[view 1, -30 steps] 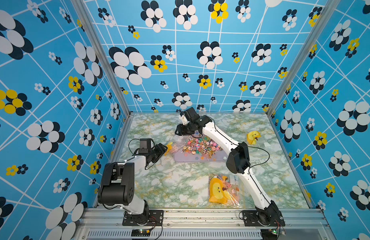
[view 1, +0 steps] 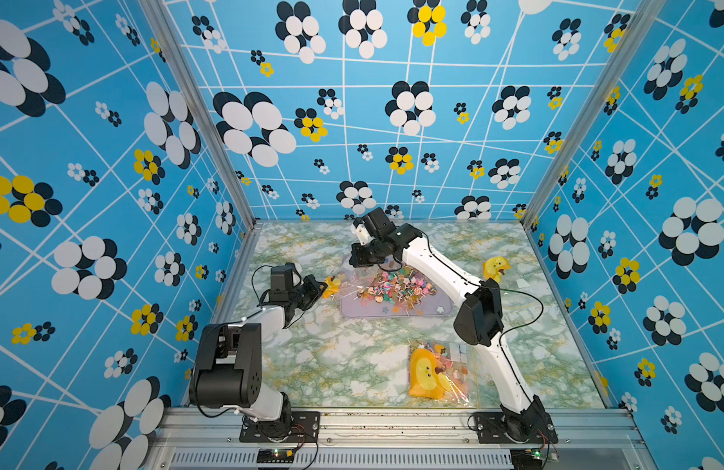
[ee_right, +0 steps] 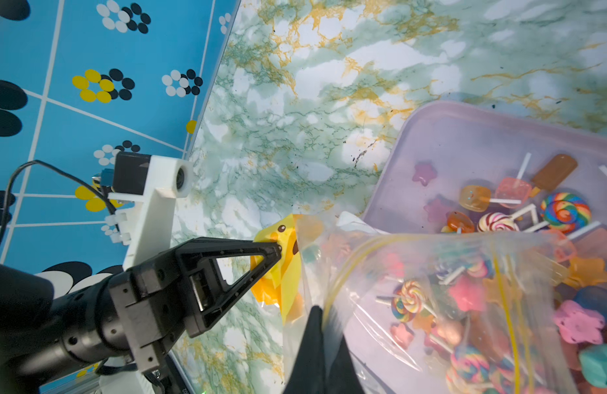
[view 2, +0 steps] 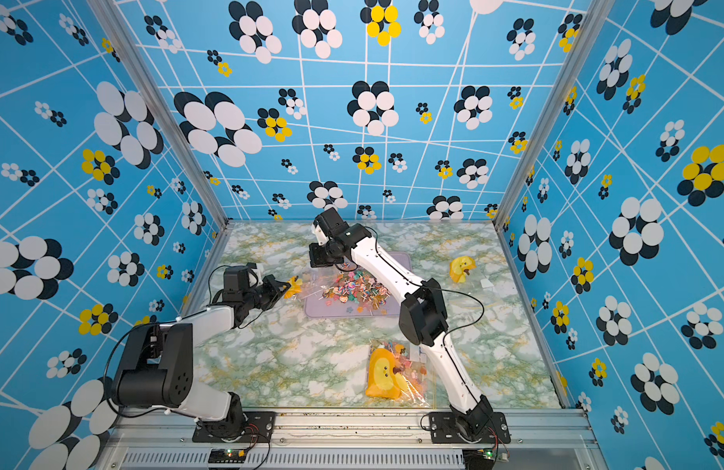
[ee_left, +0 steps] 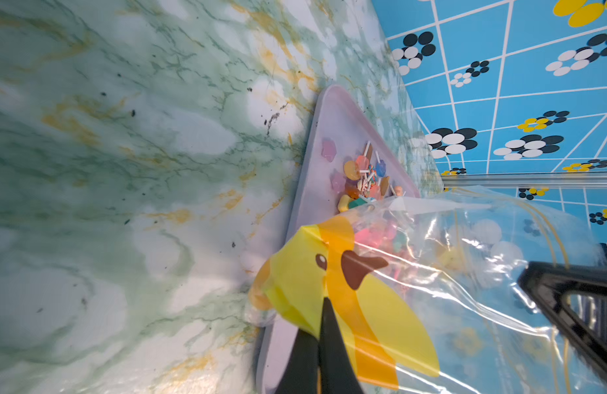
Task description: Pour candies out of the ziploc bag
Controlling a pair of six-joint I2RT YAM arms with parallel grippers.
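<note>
A clear ziploc bag [ee_right: 408,295] with a yellow duck-face end [ee_left: 349,289] hangs over the lilac tray [ee_right: 408,151]. My left gripper is shut on the bag's yellow end at the tray's left. My right gripper is shut on the clear zip end, higher and further back. Candies [view 1: 401,290] lie heaped on the tray, lollipops and stars among them; the bag looks mostly empty, though candies seen through it make this hard to tell.
A second bag with a yellow face [view 1: 426,376] lies at the front right of the table. A yellow duck-shaped item [view 1: 495,268] sits right of the tray. The left part of the table is mostly clear.
Both arms have shifted slightly: the right gripper a little to the right, and the left a little toward the back. The bag moves with them.
</note>
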